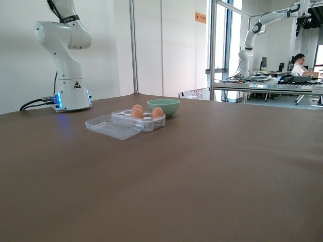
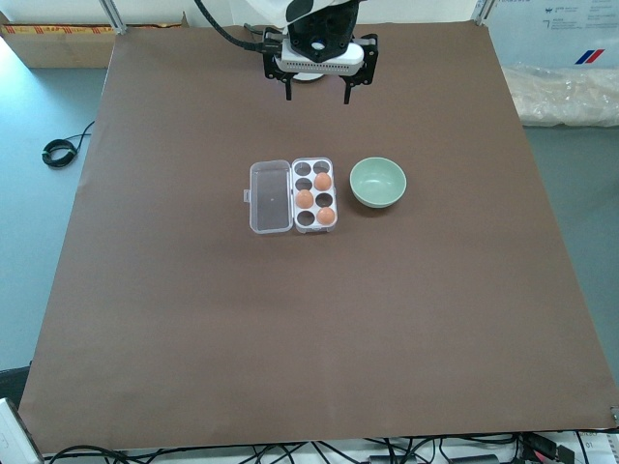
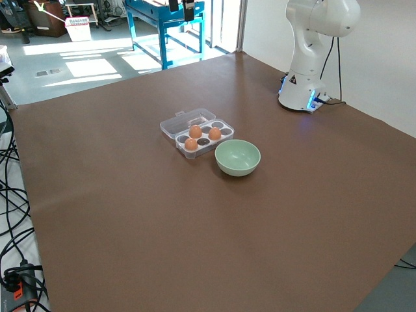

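A clear plastic egg carton (image 2: 314,195) lies open near the middle of the brown table, its lid (image 2: 270,197) laid back flat. It holds three brown eggs (image 3: 214,134); the other cups are empty. A pale green bowl (image 2: 377,182) stands beside it, empty in the left and right camera views. My gripper (image 2: 319,91) hangs over the far edge of the table in the left camera view, away from the carton and bowl, its two fingers apart with nothing between them.
The brown tabletop (image 2: 309,329) is bare around the carton and bowl. The white arm base (image 1: 73,98) stands at the table's edge. Black cables run along another edge, off the tabletop.
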